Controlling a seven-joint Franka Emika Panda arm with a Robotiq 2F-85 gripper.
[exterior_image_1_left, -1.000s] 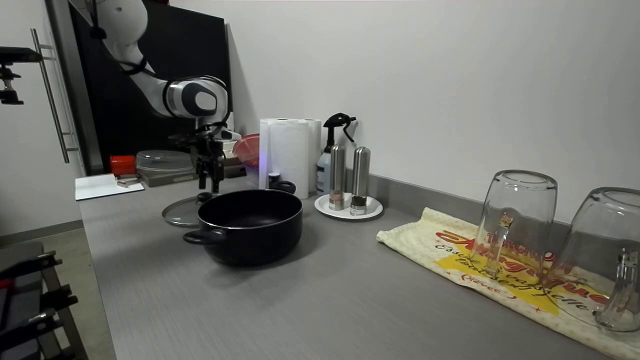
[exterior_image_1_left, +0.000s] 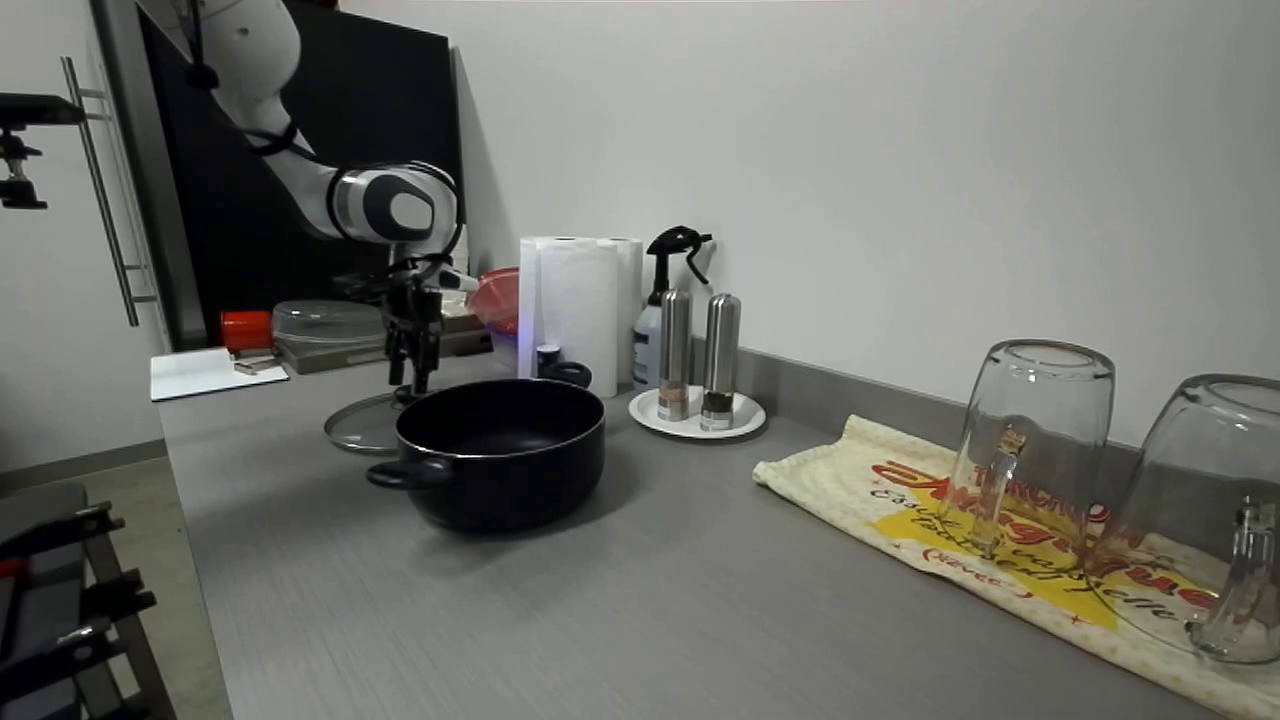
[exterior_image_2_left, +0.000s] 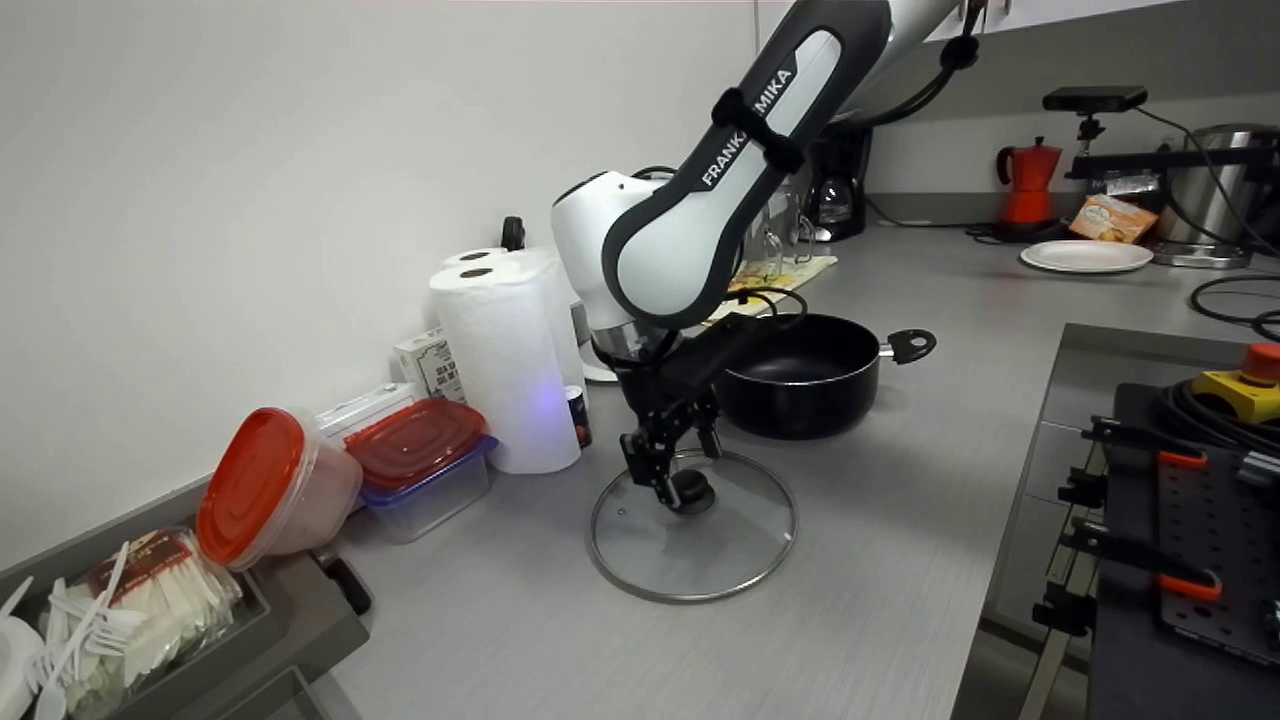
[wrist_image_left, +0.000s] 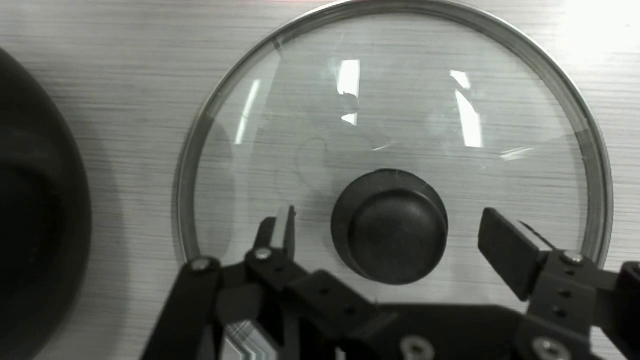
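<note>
A glass lid (exterior_image_2_left: 732, 546) with a metal rim lies flat on the counter, its round black knob (wrist_image_left: 396, 231) facing up. My gripper is open above the lid, one finger on each side of the knob, with clear gaps to both in the wrist view. In exterior view 2 the gripper (exterior_image_2_left: 681, 468) is low, close around the knob. Beside the lid stands an uncovered black pot (exterior_image_1_left: 510, 480), its inside dark. The pot's dark side (wrist_image_left: 42, 210) fills the left edge of the wrist view.
Paper towel rolls (exterior_image_2_left: 510, 372) and lidded plastic containers (exterior_image_2_left: 420, 468) stand along the wall. Salt and pepper mills (exterior_image_1_left: 720, 360) rest on a white plate (exterior_image_1_left: 750, 416). Upturned glass mugs (exterior_image_1_left: 1032, 444) sit on a cloth at the right. The counter's front strip is clear.
My gripper has come down slightly towards the lid's knob. The lid and the pot have stayed in place.
</note>
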